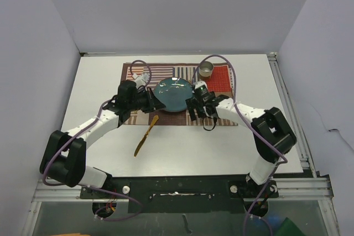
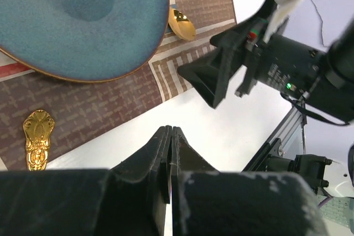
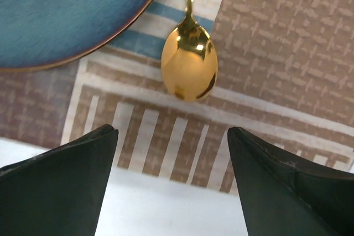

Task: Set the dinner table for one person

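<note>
The blue plate (image 1: 173,95) lies on the striped placemat (image 1: 160,72). Just right of it rests a gold spoon, bowl toward the mat's front edge; its bowl (image 3: 189,67) shows between and beyond the open fingers of my right gripper, touching neither. In the left wrist view the same spoon bowl (image 2: 182,25) is beside the plate. My left gripper is shut with nothing visible between its tips, near the plate's front left. A long gold utensil, apparently a knife (image 1: 145,137), slants across the mat's front edge onto white table, its ornate handle (image 2: 38,139) on the mat.
A metal cup (image 1: 206,69) stands at the mat's back right beside a red patch of the mat. White table (image 1: 182,150) is clear in front of the mat except for the long gold utensil. Both grippers are close to the plate, one on each side.
</note>
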